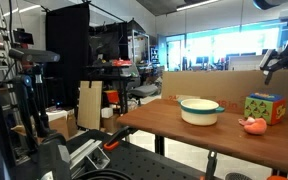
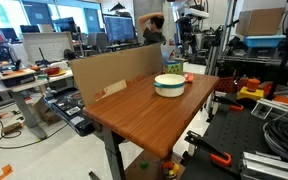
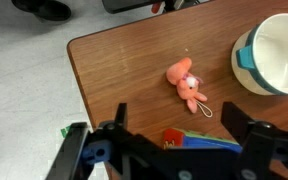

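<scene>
High above the table, my gripper is open, and nothing lies between its fingers in the wrist view. Below it on the wood rests a small pinkish-orange plush toy (image 3: 188, 83) with a thin white loop at one end. A white bowl with a teal band stands to the right of the toy in that view. Exterior view 1 shows the toy (image 1: 253, 126) between the bowl (image 1: 200, 112) and a colourful box (image 1: 265, 107). In the wrist view my gripper partly hides the box (image 3: 199, 141).
The brown table (image 2: 154, 124) has wide bare room at the near end in exterior view 2. A tan panel (image 2: 112, 78) stands along one long side. Dark equipment and cables (image 2: 269, 135) sit beyond the opposite edge.
</scene>
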